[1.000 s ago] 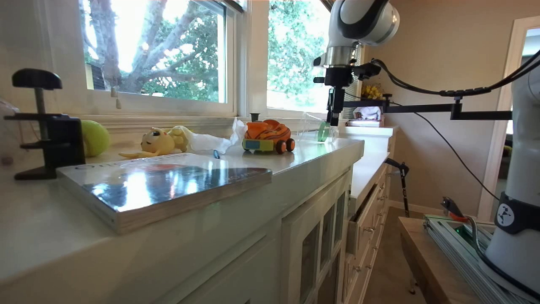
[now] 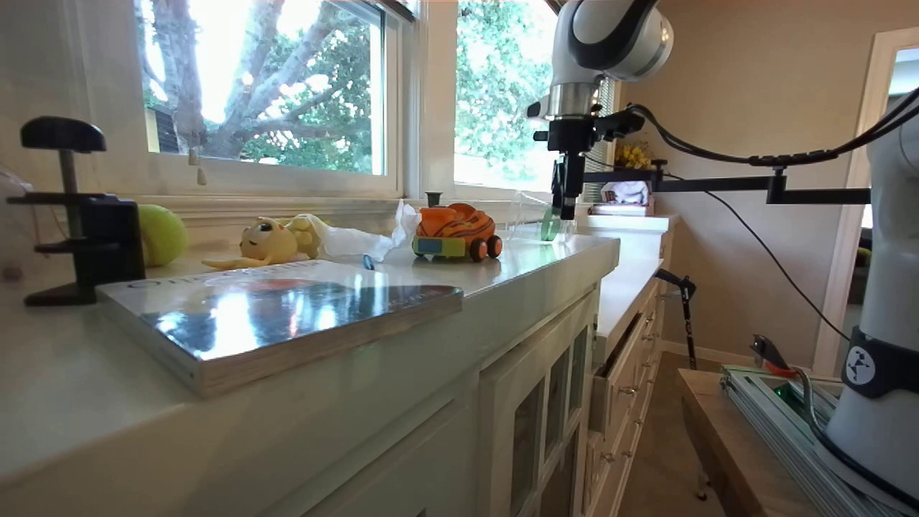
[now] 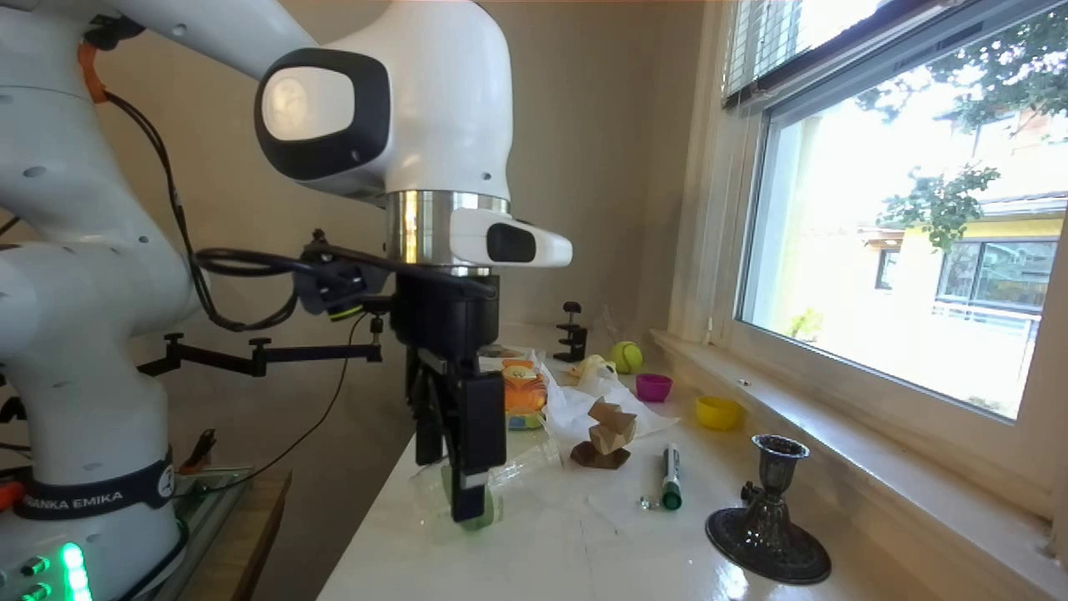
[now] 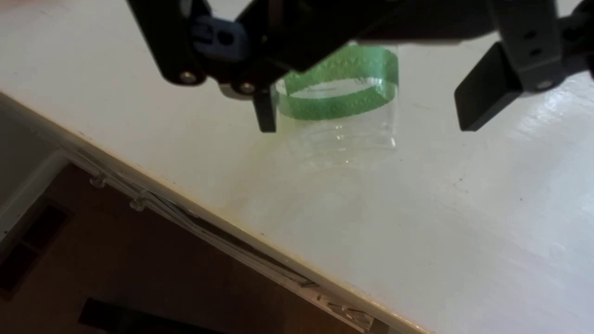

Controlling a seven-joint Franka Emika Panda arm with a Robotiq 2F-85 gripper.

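Observation:
A clear plastic container with a green band [image 4: 338, 108] lies on the white countertop [image 4: 356, 234]. My gripper is open, its fingertips set wide to the left and right of the container in the wrist view. In exterior view 2 my gripper [image 3: 450, 486] points down over the container [image 3: 487, 512], partly hiding it. From exterior view 1, my gripper [image 2: 564, 210] overlaps the green band [image 2: 548, 225]. Whether either finger touches the container I cannot tell.
Beyond the container are an orange toy car [image 3: 522, 389], crumpled brown paper [image 3: 606, 436] and a marker [image 3: 672, 479]. A dark candlestick [image 3: 768, 521] stands near the window. The counter's front edge [image 4: 222, 214] is close by, with an open drawer [image 2: 622, 366] below.
My gripper has shifted slightly left and a little lower in exterior view 1, now overlapping the green band. The container and the other objects look unmoved.

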